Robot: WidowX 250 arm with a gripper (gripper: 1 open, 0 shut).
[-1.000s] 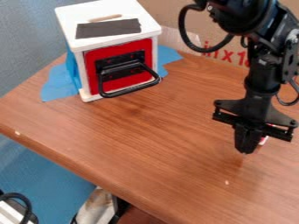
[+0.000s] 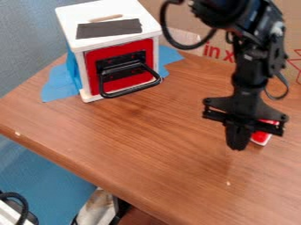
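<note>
The black gripper (image 2: 238,135) hangs low over the right part of the wooden table, pointing down. A small red-and-white object (image 2: 265,132) sits just behind it on the right, partly hidden by the gripper. I cannot tell whether the gripper is open or shut, or whether it touches that object.
A white toy oven with a red front (image 2: 118,61) and black handle stands at the back left on a blue sheet (image 2: 62,86). The middle and front of the table (image 2: 129,149) are clear. A cardboard backdrop lies behind the arm.
The gripper has moved a little to the left, uncovering more of the red-and-white object behind it.
</note>
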